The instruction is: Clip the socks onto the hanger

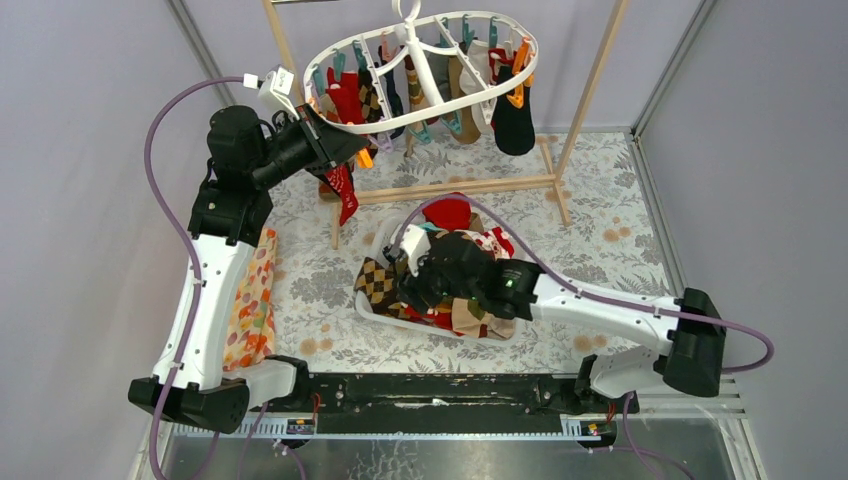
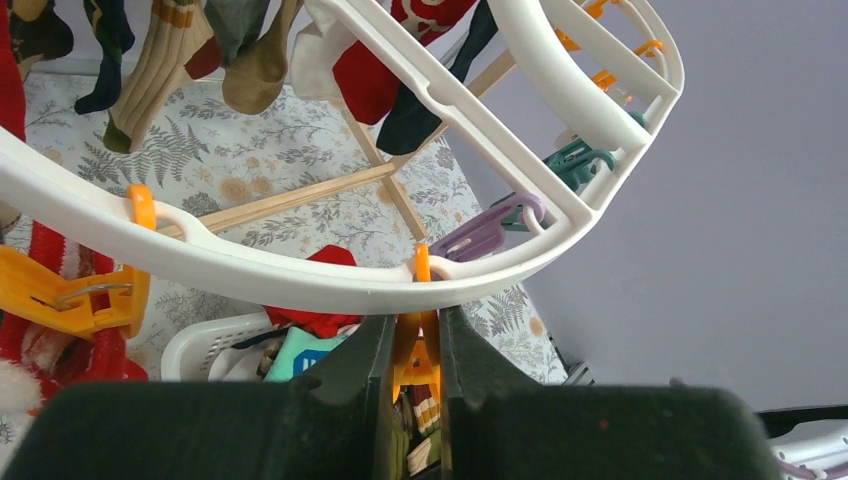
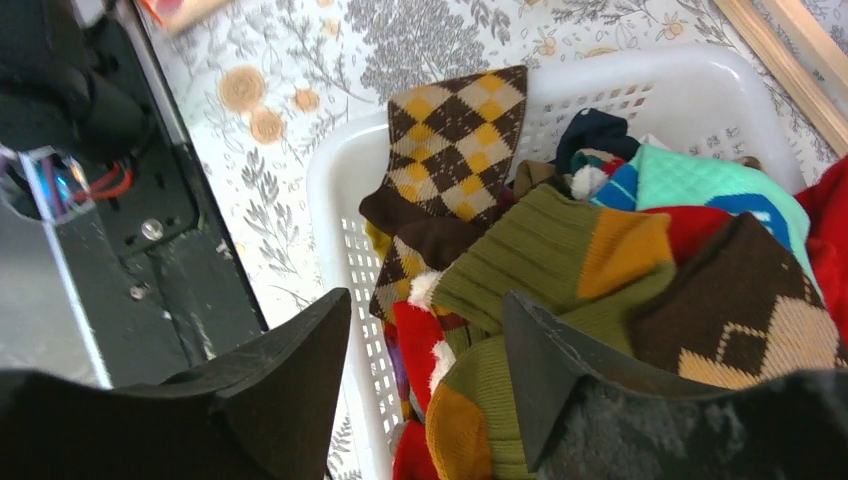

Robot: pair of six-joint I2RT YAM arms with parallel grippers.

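Observation:
The white oval hanger [image 1: 420, 110] carries many coloured clips, with socks [image 1: 515, 120] hanging from several. My left gripper is shut on an orange clip [image 2: 423, 262] on the hanger's front rim. Below, the white basket [image 3: 670, 70] holds a pile of socks, among them an argyle sock [image 3: 450, 140] and an olive sock [image 3: 550, 260]. My right gripper is over the pile, pointing down, its fingers apart with nothing clearly held between them.
A wooden stand [image 1: 590, 70] supports the hanger. A patterned orange cloth [image 1: 250, 300] lies at the left. Patterned floor is free to the right of the basket, under the right arm.

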